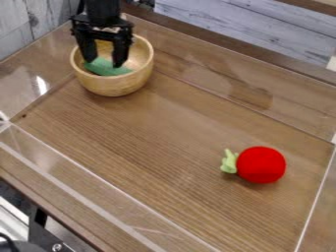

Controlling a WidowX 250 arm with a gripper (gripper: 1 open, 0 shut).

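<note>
The black gripper (102, 41) is at the upper left, lowered over a wooden bowl (126, 83) with its fingers reaching into the bowl, open. A green object (108, 68) lies inside the bowl beneath the fingers; whether they touch it I cannot tell. A red round vegetable (261, 164) with a pale green top lies on the right part of the wooden table (157, 177).
Pale wooden walls or boards (256, 25) border the table at the back and left. The middle and front of the table are clear. A dark cable shows at the bottom left corner.
</note>
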